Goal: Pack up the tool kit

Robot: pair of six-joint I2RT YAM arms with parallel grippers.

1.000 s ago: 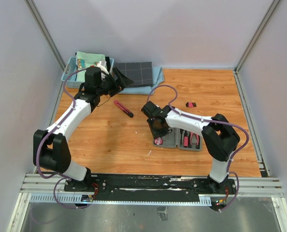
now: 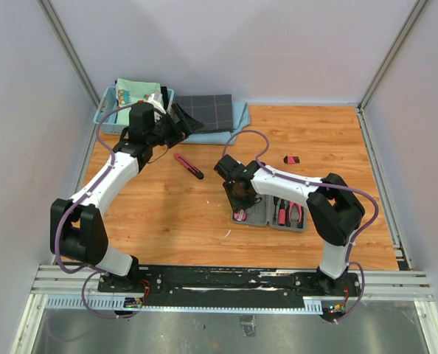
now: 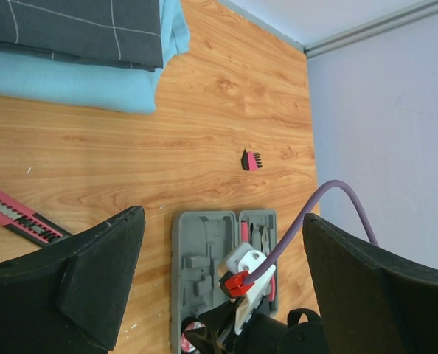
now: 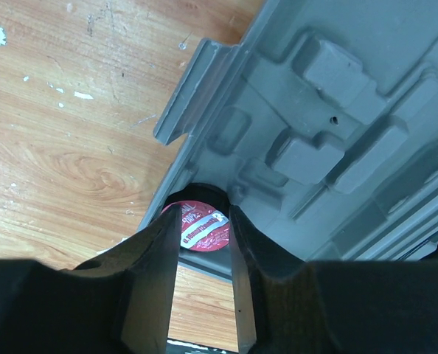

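Note:
The grey tool case [image 2: 259, 215] lies opened on the table, right of centre. In its near left corner sits a round pink-and-white roll [image 4: 207, 228] with a dark rim. My right gripper is over that corner, part open, one finger on each side of the roll; whether they touch it I cannot tell. The other half holds pink-and-black tools [image 2: 282, 214]. A pink-and-black knife [image 2: 189, 166] lies on the table to the left, and a small pink comb-like piece [image 3: 253, 160] beyond the case. My left gripper hangs open and empty above the table.
A blue basket [image 2: 107, 119] with a green cloth stands at the back left. Beside it are a folded dark checked cloth [image 2: 208, 112] and a light blue cloth [image 2: 240, 122]. Bare wood lies around the knife and along the right side.
The tool case has shifted very slightly to the left, the roll with it, while my right gripper stays over the corner. The left arm has not visibly moved.

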